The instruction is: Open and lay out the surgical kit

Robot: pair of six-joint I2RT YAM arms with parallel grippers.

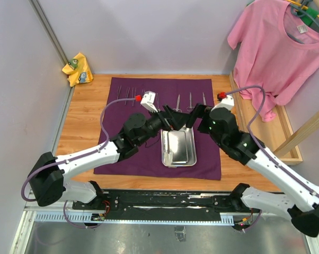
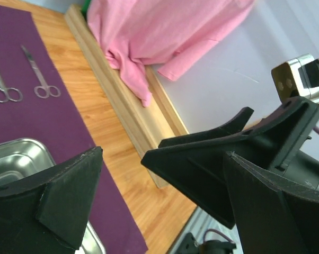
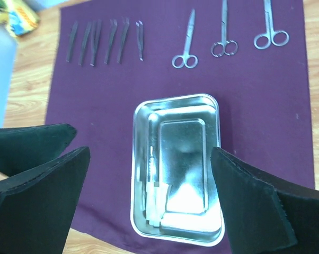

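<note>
A shiny metal tray (image 3: 182,143) lies on the purple cloth (image 3: 101,119). Along its left side rest a slim-handled tool (image 3: 152,169) and a small whitish piece (image 3: 158,201). Beyond the tray, three scissors are spread in a row: left (image 3: 185,53), middle (image 3: 224,39) and right (image 3: 269,29). Several slim dark tools (image 3: 112,39) lie side by side to their left. Both my left gripper and my right gripper are open and empty, close together above the tray's far end. Whether they touch cannot be told.
A yellow packet (image 1: 78,70) stands at the back left. On the right, a pink shirt (image 1: 278,47) hangs over a wooden stand (image 1: 292,156). Bare wood (image 1: 77,127) surrounds the cloth, whose front left is clear.
</note>
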